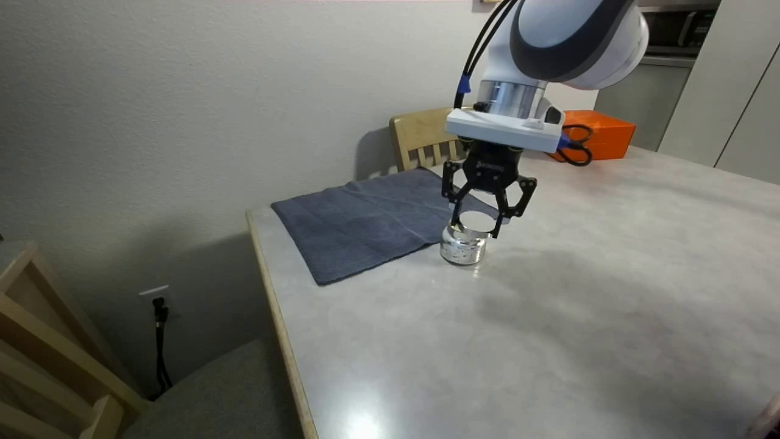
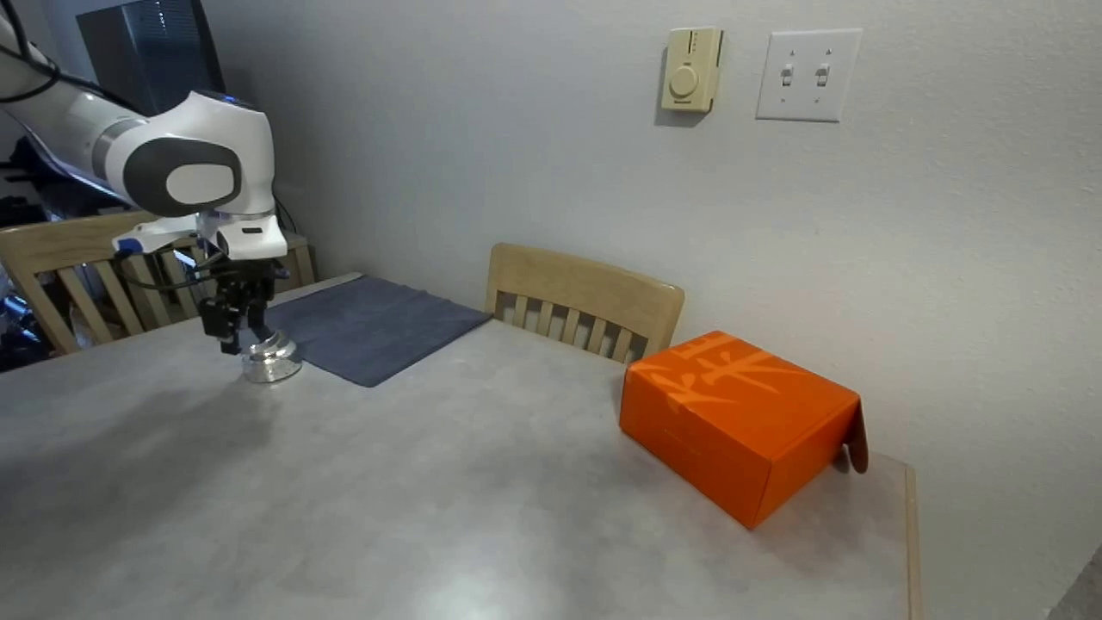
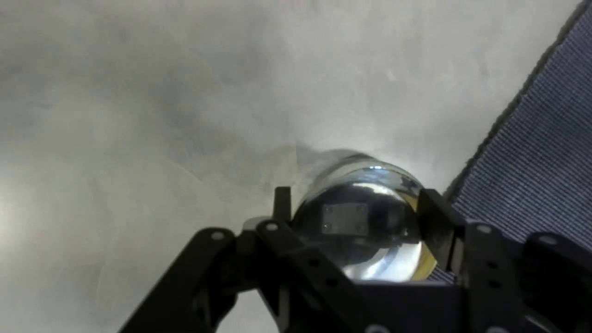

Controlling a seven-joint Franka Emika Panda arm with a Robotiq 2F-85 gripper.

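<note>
A small silvery jar (image 1: 462, 251) stands upright on the table, close to the front corner of the dark cloth. My gripper (image 1: 476, 228) is right over it, pointing down. Between its fingers is a shiny round lid (image 3: 355, 225), with one finger on either side. The lid sits off centre over the jar's mouth, and part of a gold rim (image 3: 426, 262) shows past its edge in the wrist view. Whether the lid touches the rim cannot be made out. In exterior view 2 the black gripper (image 2: 249, 341) partly hides the top of the jar (image 2: 272, 362).
The blue-grey cloth (image 1: 365, 222) lies flat beside the jar. An orange box (image 2: 739, 418) sits at another end of the table, far from the arm. Wooden chairs (image 2: 578, 289) stand against the table edge. Much of the grey tabletop (image 1: 585, 314) is bare.
</note>
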